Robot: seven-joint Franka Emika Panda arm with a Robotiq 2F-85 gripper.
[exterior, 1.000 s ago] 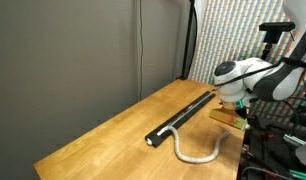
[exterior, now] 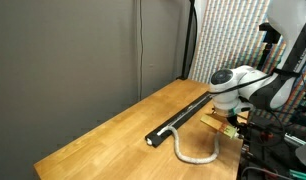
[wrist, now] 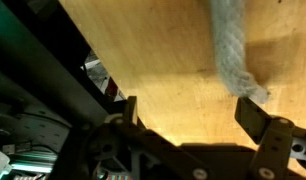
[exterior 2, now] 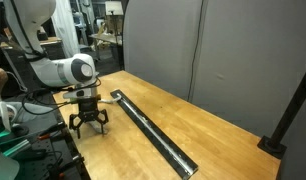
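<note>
A light grey rope [exterior: 196, 159] lies in a curve on the wooden table, one end beside a long black rail and the other near the gripper. In the wrist view its near end [wrist: 241, 82] reaches down from the top, just above the right finger [wrist: 255, 118]. My gripper is open, its fingers wide apart, with bare tabletop showing between them. In exterior view 1 the gripper [exterior: 232, 127] hangs low at the table's right edge, close to the rope's end. In exterior view 2 the arm's parts partly hide that end.
The long black rail [exterior 2: 153, 132] lies across the table behind the rope. Most of the tabletop [exterior: 103, 145] is clear. The table's edge and a dark frame [wrist: 53, 50] beside it are close to the gripper on the wrist view's left.
In exterior view 1 my gripper has come down and to the left, closer to the rope's end. The rope's curve on the table looks the same.
</note>
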